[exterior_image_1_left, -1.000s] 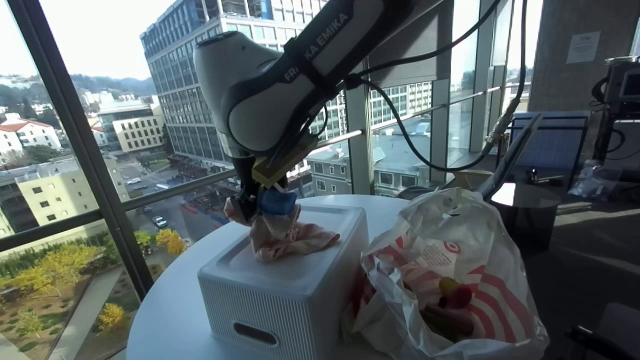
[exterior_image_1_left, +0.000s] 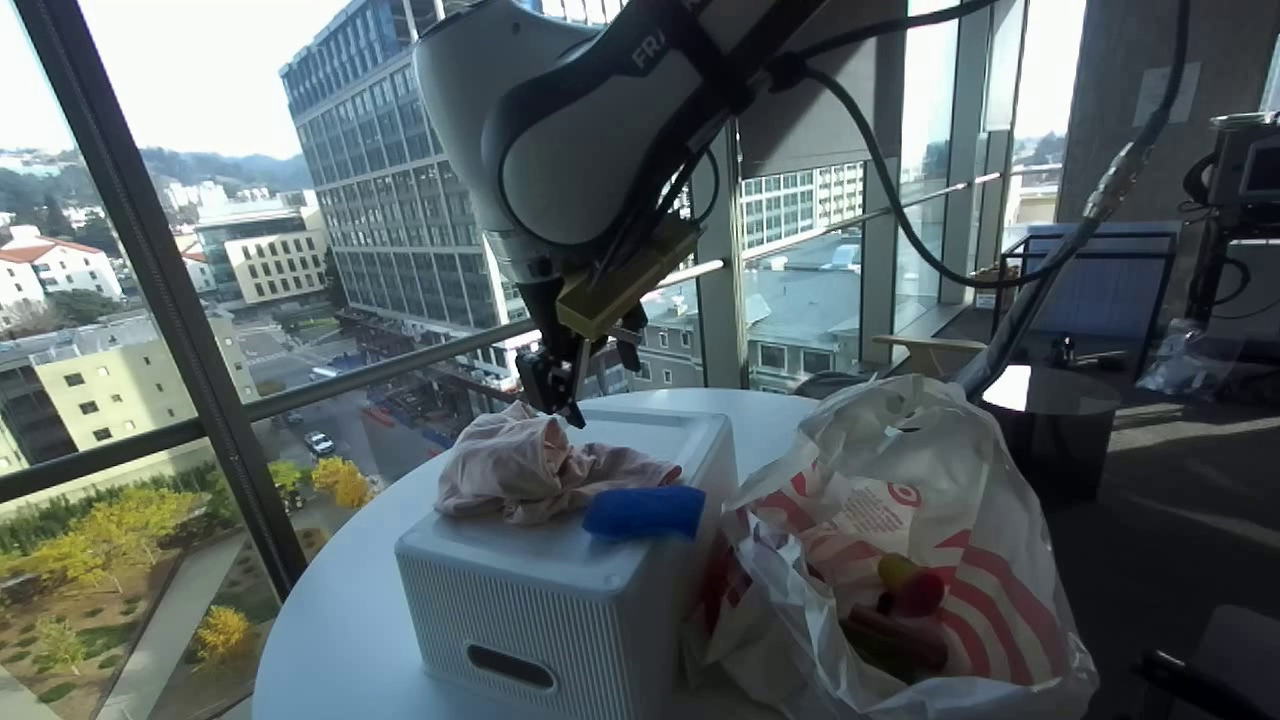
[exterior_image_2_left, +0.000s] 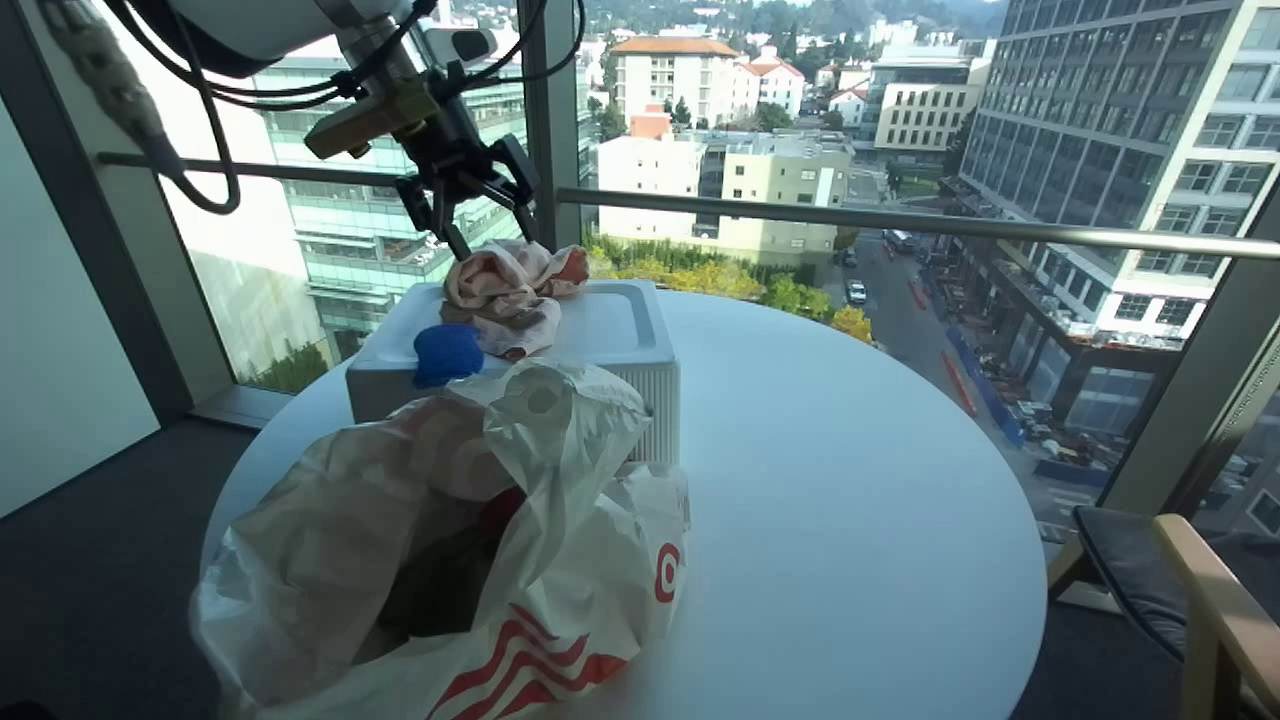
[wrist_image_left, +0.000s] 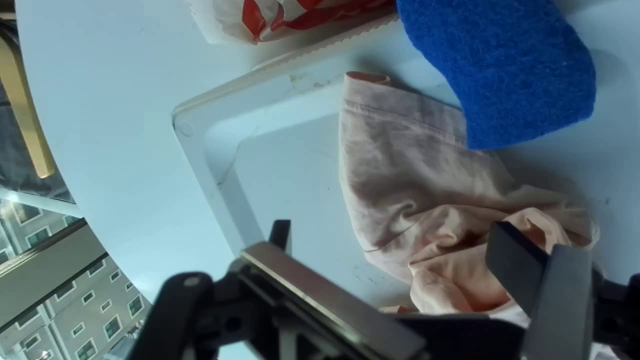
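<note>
My gripper (exterior_image_2_left: 494, 246) is open just above the back of a crumpled pale pink cloth (exterior_image_1_left: 516, 468), nothing held in it. The cloth lies heaped on top of an upturned white box (exterior_image_1_left: 528, 588). In the wrist view one finger (wrist_image_left: 520, 264) overlaps the cloth (wrist_image_left: 414, 174), while the other finger (wrist_image_left: 280, 235) stands over the bare box top. A blue felt-like piece (exterior_image_1_left: 648, 512) rests on the box near its edge. It laps over one end of the cloth, as the wrist view shows at upper right.
Against the box stands a white plastic bag (exterior_image_1_left: 1020, 516) with red print and several items inside. The round white table (exterior_image_2_left: 864, 516) is clear on the far side of the bag. Windows and a rail (exterior_image_2_left: 912, 222) border the table.
A second ago my gripper was down among the bunched cloth, with the blue piece up beside it. Now the gripper is higher, the blue piece lies on the box and the cloth has slumped flatter.
</note>
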